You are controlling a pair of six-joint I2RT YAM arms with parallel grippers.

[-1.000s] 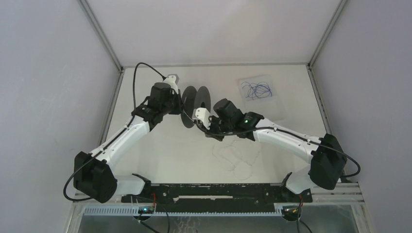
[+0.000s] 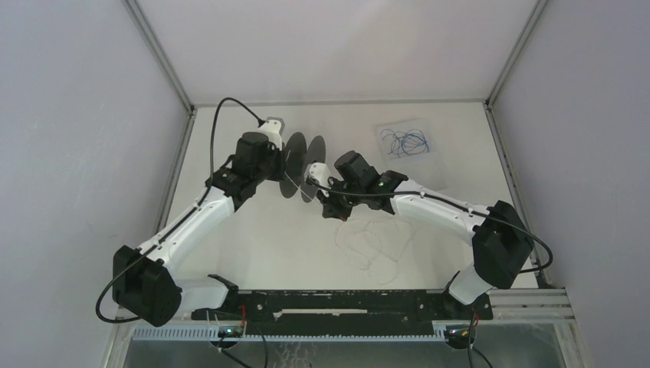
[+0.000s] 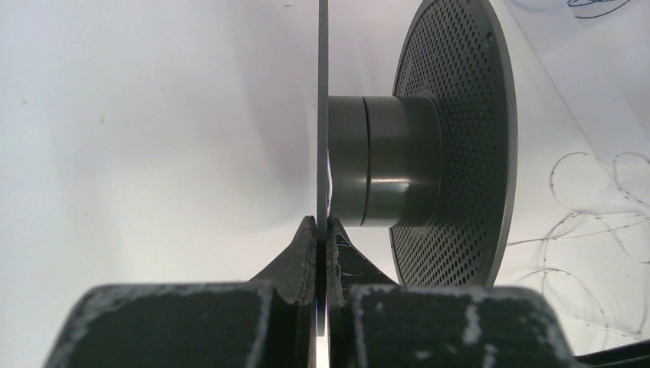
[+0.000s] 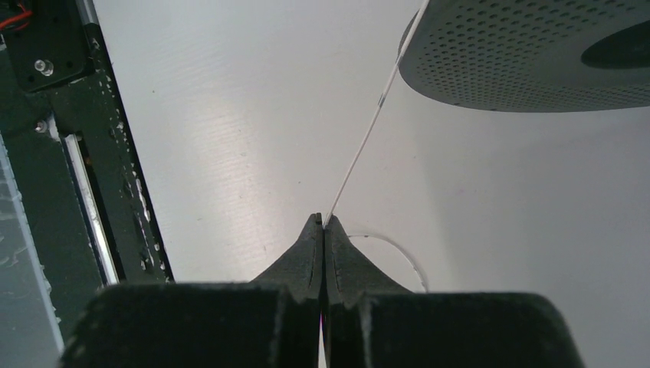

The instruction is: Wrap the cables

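A dark grey spool (image 3: 402, 161) with two perforated round flanges stands between my arms; its far flange (image 3: 467, 153) faces the right side. In the left wrist view, my left gripper is shut on the near flange's thin rim (image 3: 323, 115), seen edge-on. A thin white cable (image 4: 356, 157) runs taut from the spool to my right gripper, whose fingertips are closed on it. More of the pale cable (image 2: 375, 249) lies in loose loops on the table. In the top view, the arms partly cover the spool and both fingertips are hard to make out.
Toward the back right, a coiled blue cable (image 2: 406, 142) lies on a clear plastic bag (image 2: 395, 126). The dark front rail (image 2: 337, 301) borders the white table (image 2: 222, 261). Open surface lies at the front left.
The spool has shifted slightly to the left and back. My right arm's elbow has swung inward, and its gripper has turned a little. The left arm has moved only slightly.
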